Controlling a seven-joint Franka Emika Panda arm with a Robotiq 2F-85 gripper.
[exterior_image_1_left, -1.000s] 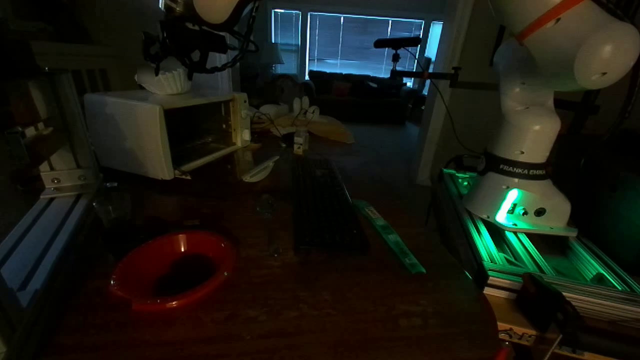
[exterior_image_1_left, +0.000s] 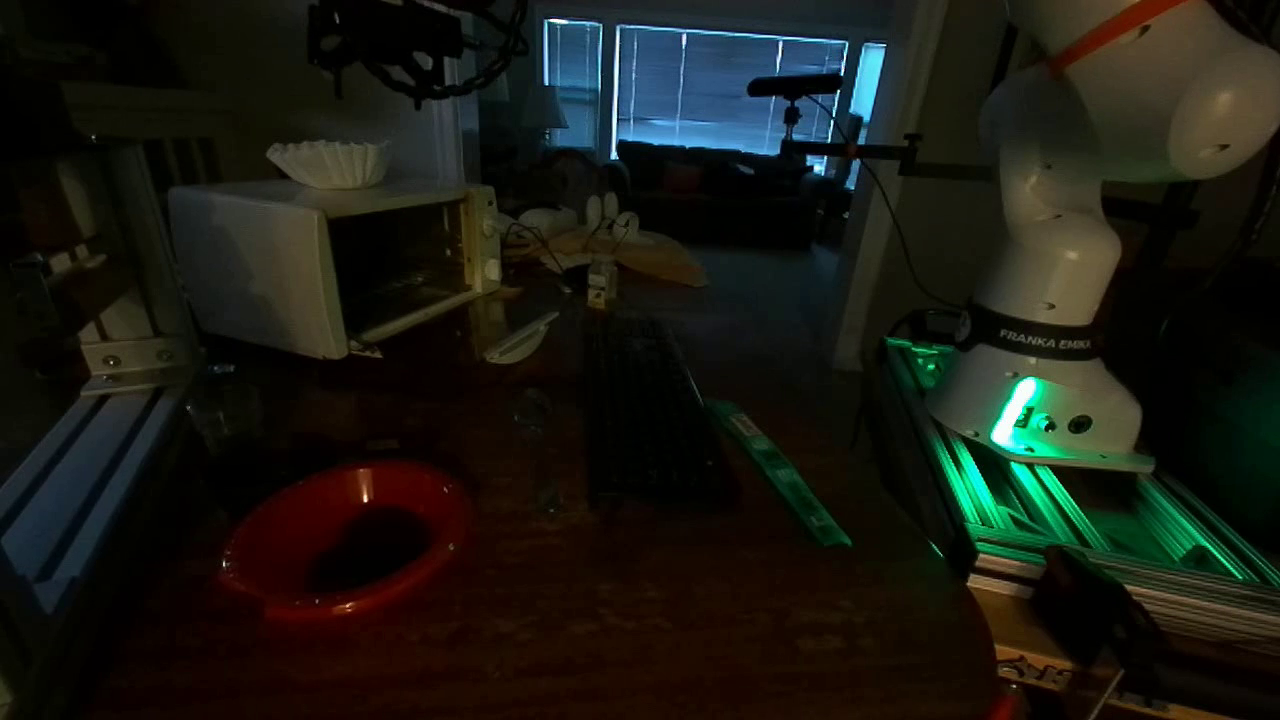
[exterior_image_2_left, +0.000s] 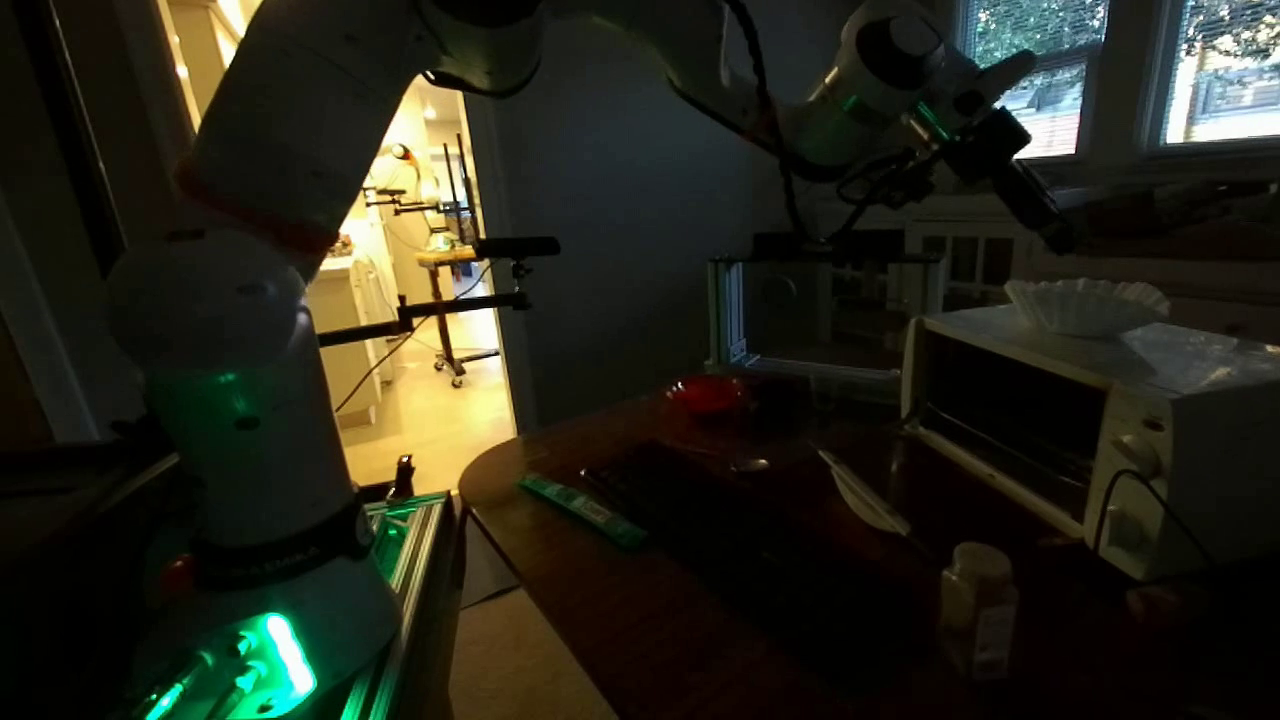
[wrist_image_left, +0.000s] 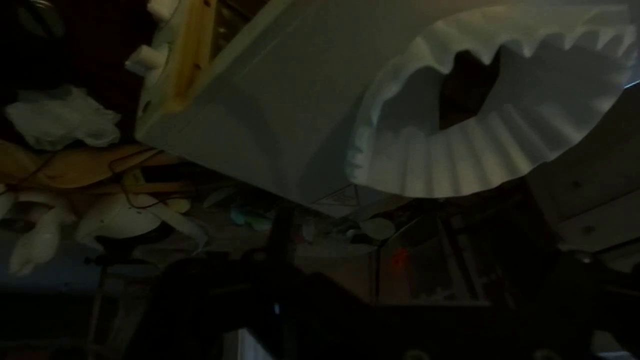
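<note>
A white fluted paper filter (exterior_image_1_left: 327, 164) rests on top of the white toaster oven (exterior_image_1_left: 258, 252). My gripper (exterior_image_2_left: 1057, 238) hangs above this filter, apart from it. In the wrist view, the filter (wrist_image_left: 444, 159) appears upper right, its pleated rim spread and a dark hollow showing inside. Dark fingers (wrist_image_left: 280, 231) stand apart low in that view, so the gripper is open, with nothing seen between them. Much of the hand is lost in shadow.
The table holds a red bowl (exterior_image_1_left: 258, 546), a dark keyboard (exterior_image_1_left: 654, 420), a green packet (exterior_image_1_left: 786, 474), a white dish (exterior_image_1_left: 522, 342) and a lidded jar (exterior_image_2_left: 978, 606). The oven's front is open. The room is dim.
My gripper has risen away from the filter and shifted slightly right in exterior view 1. The filter, partly covered before, now shows fully on the oven.
</note>
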